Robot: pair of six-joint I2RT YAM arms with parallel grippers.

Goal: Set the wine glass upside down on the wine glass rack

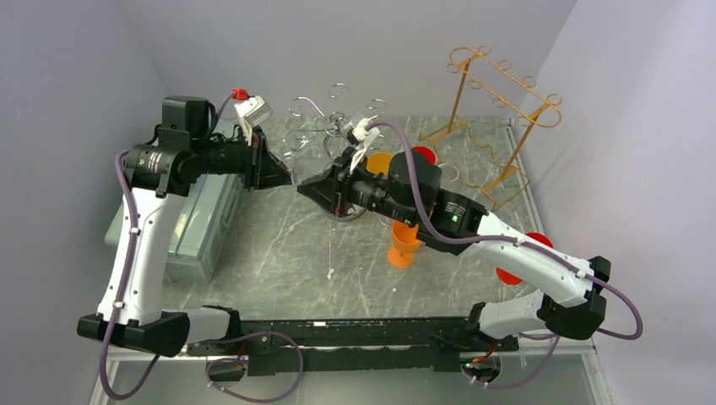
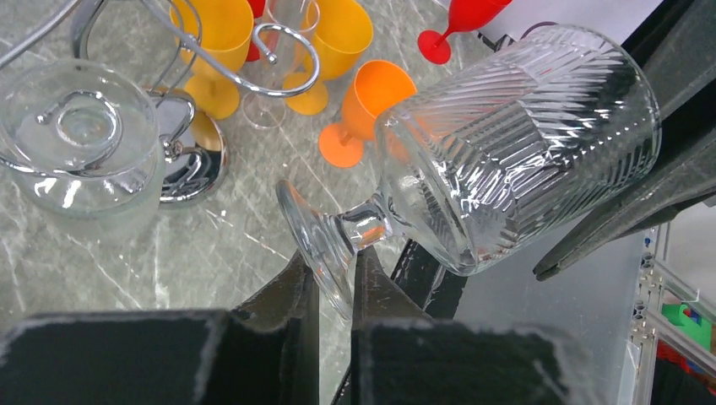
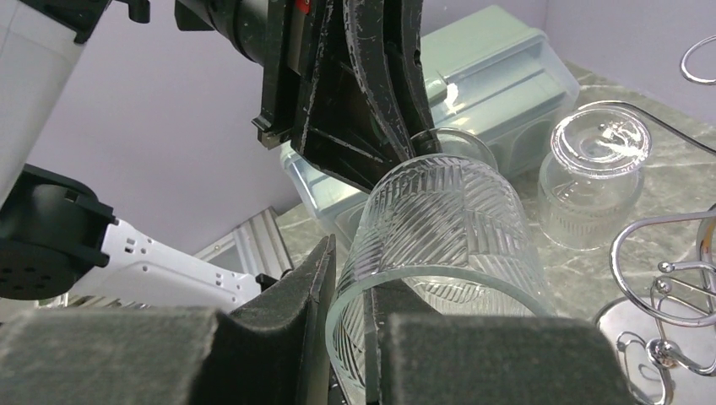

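Note:
A clear ribbed wine glass is held on its side in the air between my two grippers. Its round foot is pinched by my left gripper, shut on it. At the other end, my right gripper is shut on the bowl's rim, one finger inside the glass. From above, the two grippers nearly meet in front of the chrome wine glass rack, and the glass between them is mostly hidden. Another clear glass hangs upside down from a curled hook of that rack.
Orange and yellow goblets stand right of centre, partly under my right arm, with red ones farther right. A gold rack stands at the back right. Pale green lidded boxes line the left. Bare counter lies front left of centre.

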